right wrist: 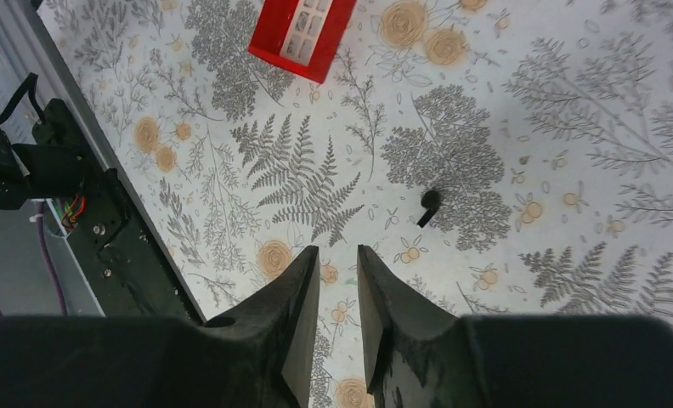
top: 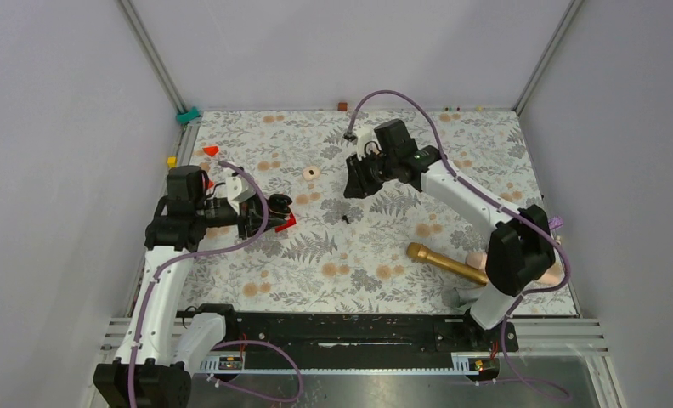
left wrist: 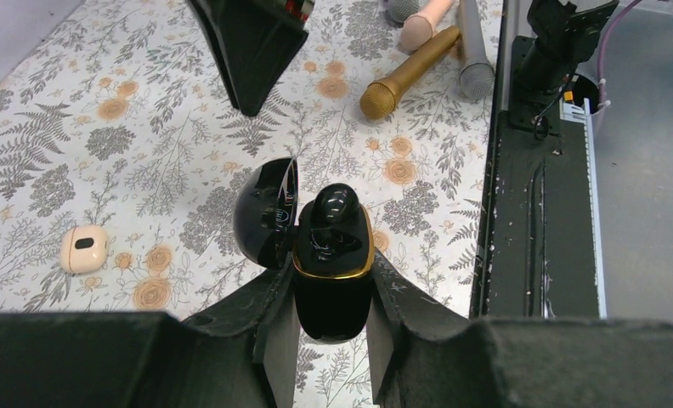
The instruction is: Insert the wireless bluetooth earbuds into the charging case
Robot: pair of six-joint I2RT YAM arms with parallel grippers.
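A black charging case (left wrist: pixel 333 289) with a gold trim line and raised lid (left wrist: pixel 261 212) is held upright by my left gripper (top: pixel 261 219), which is shut on it. A black rounded piece shows at the top of the case. My right gripper (top: pixel 359 185) is out over the middle of the table; in its wrist view the fingertips sit close, slightly apart, with nothing seen between. Below it lies a small black earbud (right wrist: pixel 431 202) on the floral mat. A cream case (left wrist: pixel 83 250) lies farther back.
A red divided tray (right wrist: pixel 303 30) lies near the left gripper. Microphones, including a gold one (top: pixel 443 263), lie at the right of the table. Small red pieces sit at the left edge. A small reddish-brown block sits at the centre back.
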